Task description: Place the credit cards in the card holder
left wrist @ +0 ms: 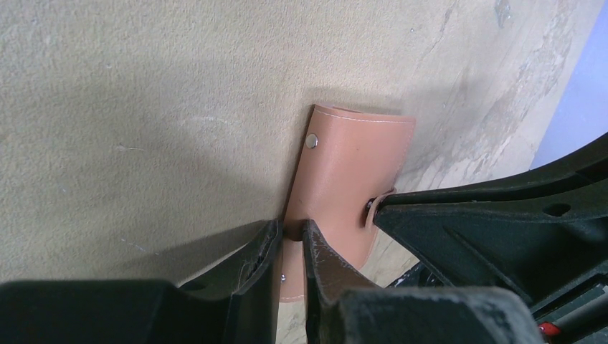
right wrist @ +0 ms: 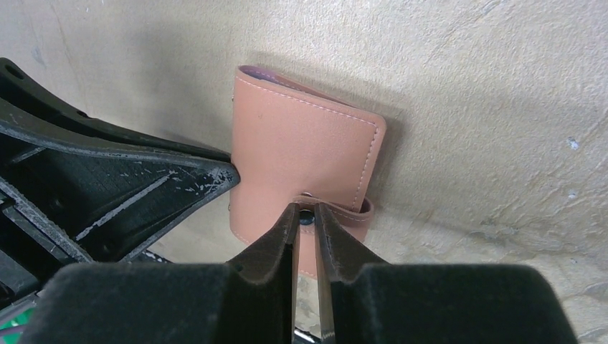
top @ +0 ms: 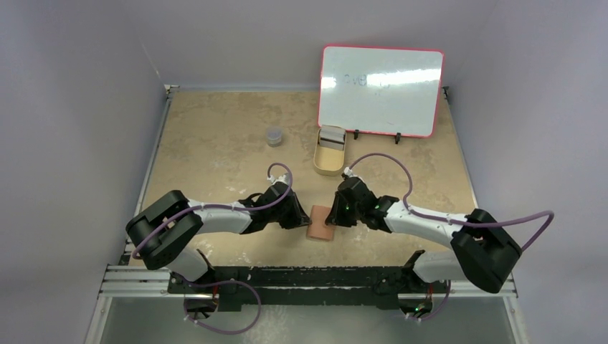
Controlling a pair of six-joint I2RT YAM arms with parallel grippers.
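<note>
The pinkish-tan leather card holder (top: 322,228) lies folded on the table between my two grippers. My left gripper is shut on its left edge, with leather between the fingertips. Across the holder's other side, a small strap (right wrist: 343,218) with a dark snap button is bent up from the surface. My right gripper is shut right at this strap; whether the strap's edge is caught between its tips I cannot tell. Grey-white flat pieces (top: 332,136), perhaps the cards, rest in a tan box at the back. What is inside the holder is hidden.
The open tan box (top: 330,162) stands behind the grippers, in front of a whiteboard (top: 380,100) on feet. Left of it is a small clear round container (top: 274,136). Much of the table's left half is bare.
</note>
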